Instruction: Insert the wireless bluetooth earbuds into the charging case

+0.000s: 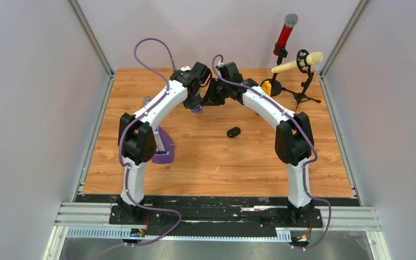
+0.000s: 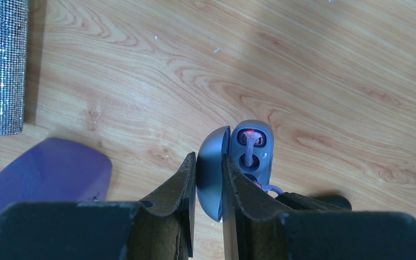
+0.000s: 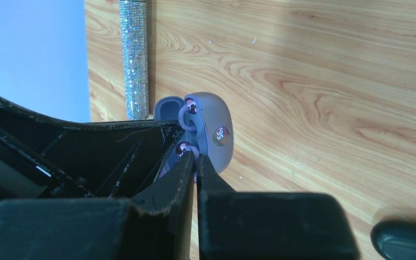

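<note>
The open blue-grey charging case (image 2: 255,157) is held off the table by its lid (image 2: 211,176), with my left gripper shut on that lid. One earbud (image 2: 250,149) lies in the case's far slot, a reddish glow at its end. My right gripper is shut on the second earbud (image 2: 272,189), which is at the near slot. Whether this earbud is seated cannot be told, as fingers partly cover it. Lit digits show on the case's front display (image 3: 221,135). In the top view, the arms mostly hide the case.
A purple container (image 1: 164,149) is on the left of the table, and a glittery silver cylinder (image 3: 135,59) lies to the left of the case. A black rounded object (image 1: 233,132) rests right of centre. Stands with red and cream tubes (image 1: 292,65) occupy the back right. The front table is mostly clear.
</note>
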